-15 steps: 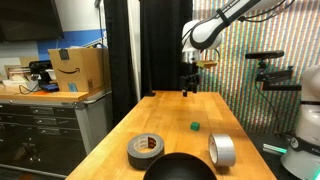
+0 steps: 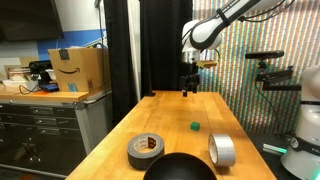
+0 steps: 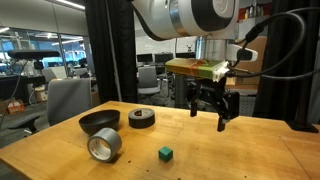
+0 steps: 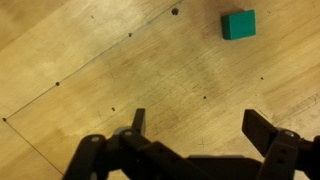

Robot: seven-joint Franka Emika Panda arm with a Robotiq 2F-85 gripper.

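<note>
A small green cube (image 4: 238, 25) lies on the wooden table near the top right of the wrist view. My gripper stands open, its two fingers wide apart with only bare tabletop showing between them. In exterior view 2 the gripper (image 3: 208, 120) hangs above the table, pointing down, behind and to the right of the green cube (image 3: 166, 154). Clear space separates the two. Exterior view 1 shows the cube (image 2: 195, 126) in front of the raised gripper (image 2: 190, 92).
A black bowl (image 3: 99, 120), a dark tape roll (image 3: 142, 118) and a white-and-grey roll (image 3: 104, 147) on its side share the table, left of the cube in exterior view 2. The tabletop (image 3: 260, 150) right of the cube is bare. Black curtains hang behind.
</note>
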